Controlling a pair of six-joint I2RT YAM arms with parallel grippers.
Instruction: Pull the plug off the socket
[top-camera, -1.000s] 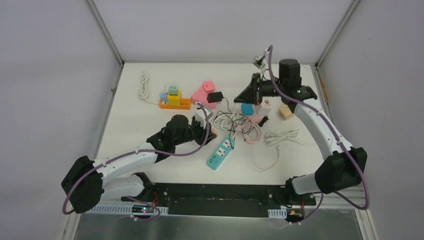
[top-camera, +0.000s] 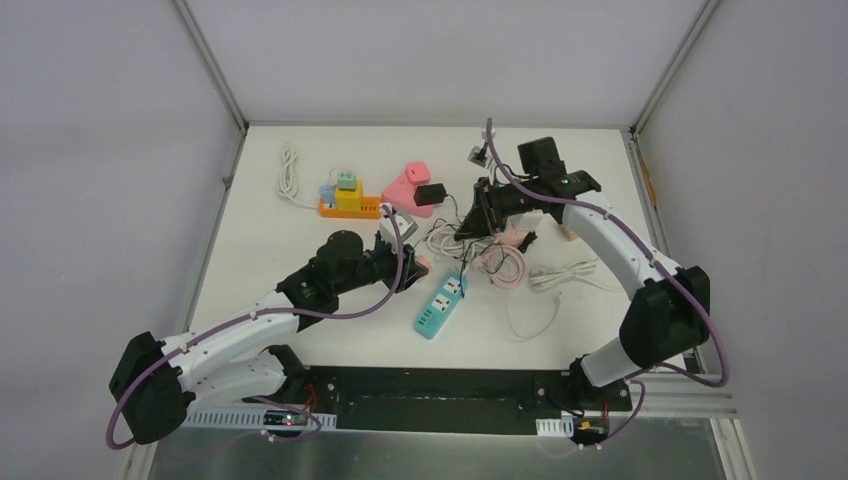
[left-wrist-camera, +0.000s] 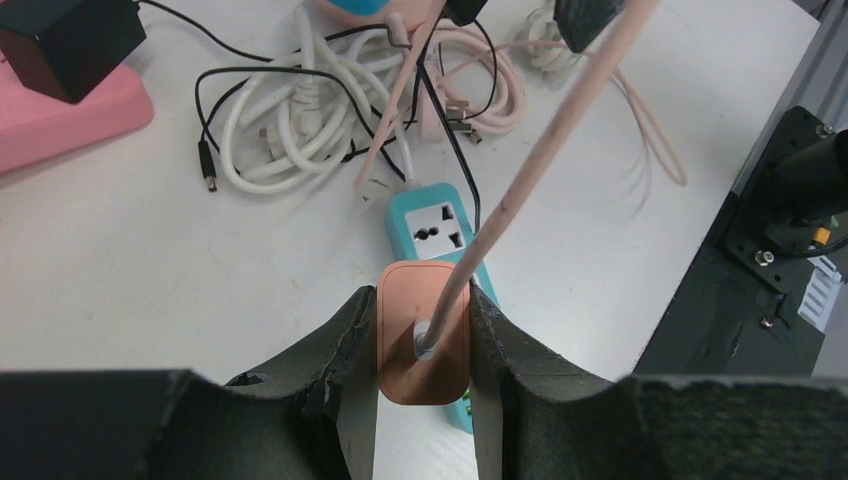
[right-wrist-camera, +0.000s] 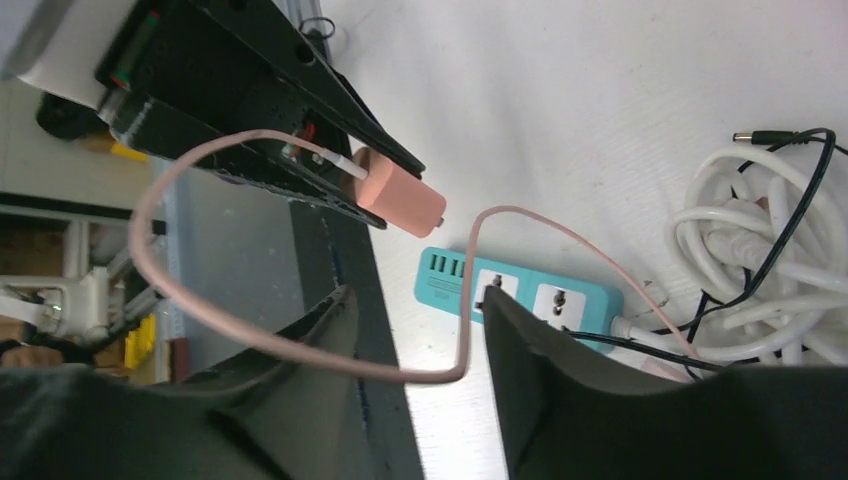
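Note:
An orange-pink plug (left-wrist-camera: 400, 375) with a pink cable (left-wrist-camera: 530, 165) is held clear of the socket strip by my left gripper (top-camera: 413, 273), shut on its sides. In the right wrist view the plug (right-wrist-camera: 405, 195) shows its free end, apart from everything but those fingers. The teal socket strip (top-camera: 440, 307) lies on the table below, with two outlets visible and empty. My right gripper (top-camera: 470, 225) hovers over the cable pile, its fingers open. Between its fingers a loose bend of the pink cable passes without being clamped.
Coiled white cable (right-wrist-camera: 790, 250) and thin black cables lie at the strip's end. A pink socket (top-camera: 405, 197) with a black adapter (top-camera: 431, 194) and an orange strip (top-camera: 370, 208) stand behind. The front-left table is clear.
My right gripper came forward and left over the pile. My left gripper shifted slightly left, still holding the plug.

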